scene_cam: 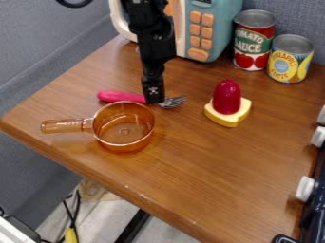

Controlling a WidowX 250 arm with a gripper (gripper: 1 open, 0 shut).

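My black gripper [154, 95] reaches down from the top centre of the view onto a pink-handled fork [121, 96] lying behind an amber toy pan [124, 138]. Its tips are at the fork near where the handle meets the metal head; whether they are closed on it I cannot tell. The pan's handle points left.
A red object on a yellow base [229, 112] stands right of the fork. A tomato can [253, 40] and a yellow can [290, 59] stand at the back right, beside a teal toy microwave [203, 27]. A black appliance is at the right edge. The front of the table is clear.
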